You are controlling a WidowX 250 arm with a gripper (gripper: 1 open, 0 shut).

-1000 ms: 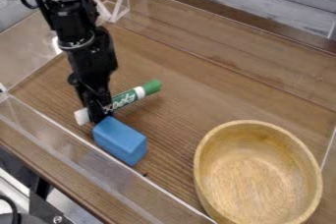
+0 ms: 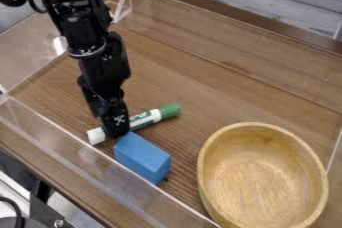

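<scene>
The black gripper (image 2: 110, 122) reaches down from the upper left to a white tube with a green cap (image 2: 159, 116) lying on the wooden table. Its fingertips are at the tube's middle; the black fingers are hard to make out against each other. A blue box (image 2: 142, 157) lies just in front of the tube, toward the lower middle.
A cream oval bowl (image 2: 262, 177) stands at the lower right. Clear plastic walls run along the left and front edges. The wooden table (image 2: 227, 62) is bare across the back and right.
The tube sits lower and further right than about a second ago, and the gripper has moved down with it. The blue box has shifted slightly right.
</scene>
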